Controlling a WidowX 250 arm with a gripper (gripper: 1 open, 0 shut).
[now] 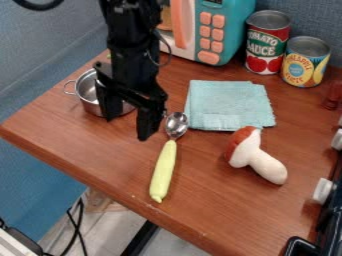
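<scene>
My black gripper hangs at the left middle of the camera view, in front of a steel pot and partly hiding it. Its fingers point down; I cannot tell what, if anything, is between them. To its right lie a spoon with a pale yellow corn-like handle or object below it, a folded light blue cloth and a white plush object with a red top.
A teal toy microwave and two cans stand at the back. A black appliance is at the right edge. The wooden table is clear at the front left.
</scene>
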